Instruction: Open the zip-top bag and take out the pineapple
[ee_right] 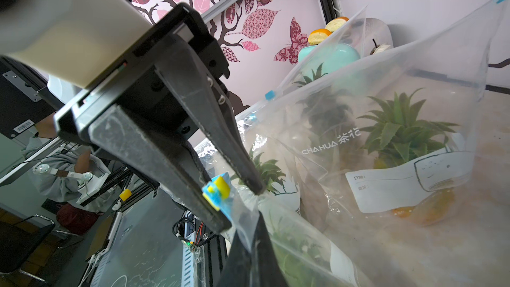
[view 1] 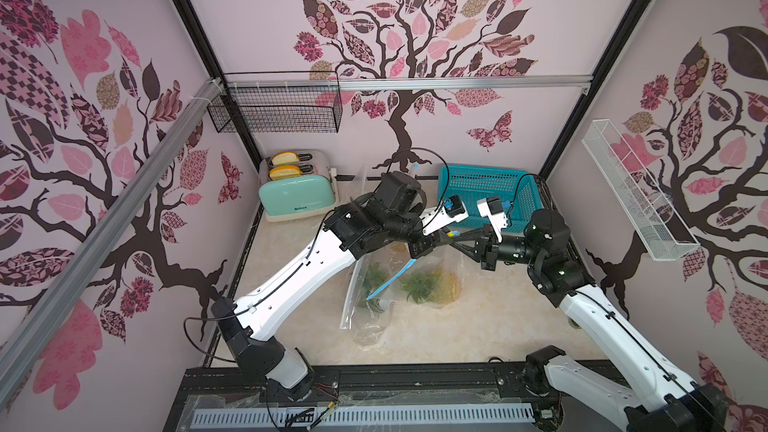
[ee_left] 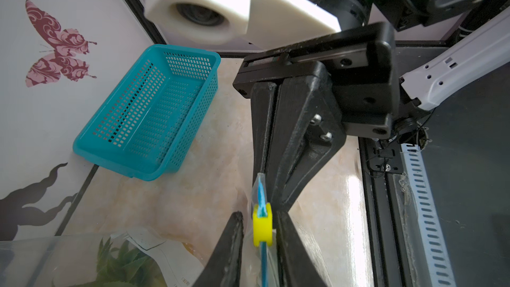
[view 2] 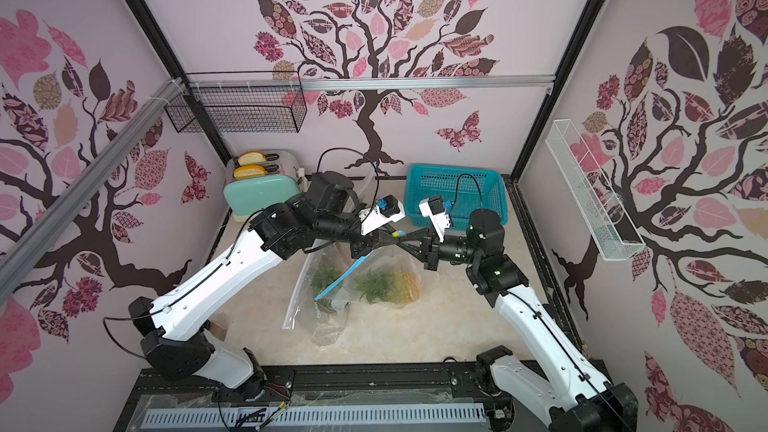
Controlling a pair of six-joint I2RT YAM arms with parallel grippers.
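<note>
A clear zip bag [view 1: 376, 328] lies over the table with its blue zip strip [view 1: 392, 280] slanting up to both grippers. Through the film shows a pineapple [ee_right: 406, 127] with spiky green leaves and a yellow body; further green leaves [view 1: 373, 276] appear to its left in the top left view. My left gripper is part open, its fingers on either side of the yellow slider [ee_left: 262, 224] on the zip. Facing it, my right gripper is shut on the bag's corner, film pinched between its fingertips.
A teal basket [view 1: 472, 180] stands at the back right. A mint toaster [view 1: 297, 196] with bread slices is at the back left. Wire racks [view 1: 276, 108] hang on the walls. Bare table lies at front right; the two grippers almost meet above the bag.
</note>
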